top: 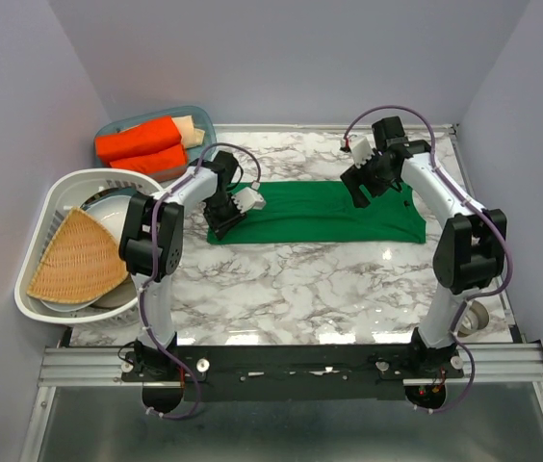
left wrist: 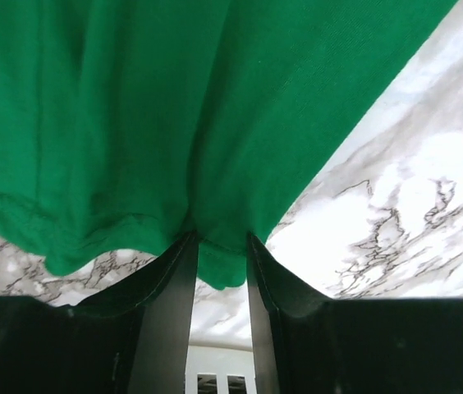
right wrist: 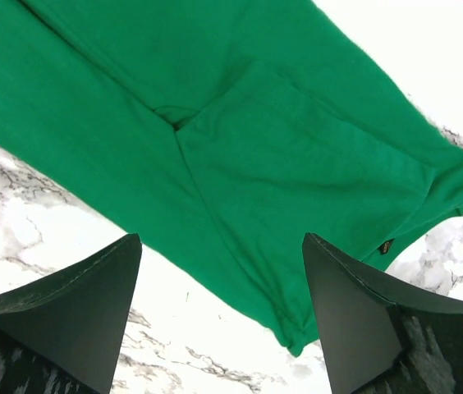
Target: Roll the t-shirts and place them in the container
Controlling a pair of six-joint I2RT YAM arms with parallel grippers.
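A green t-shirt (top: pixel 300 214) lies folded into a long strip across the table. In the top view my left gripper (top: pixel 221 231) is at the strip's left end. The left wrist view shows that gripper open, its tips at the shirt's end edge (left wrist: pixel 223 261), with a small fold of cloth between them. My right gripper (top: pixel 358 189) hovers above the right part of the strip. In the right wrist view its fingers stand wide apart and empty, over the shirt's right end, where a flap (right wrist: pixel 297 156) is folded in.
At the left stands a white basket (top: pixel 36 226) holding a woven tray and dishes. Behind it a blue-grey bin (top: pixel 201 117) holds rolled orange cloths (top: pixel 142 142). A metal bowl (top: pixel 474 316) sits front right. The marble table's (top: pixel 300 289) front half is otherwise clear.
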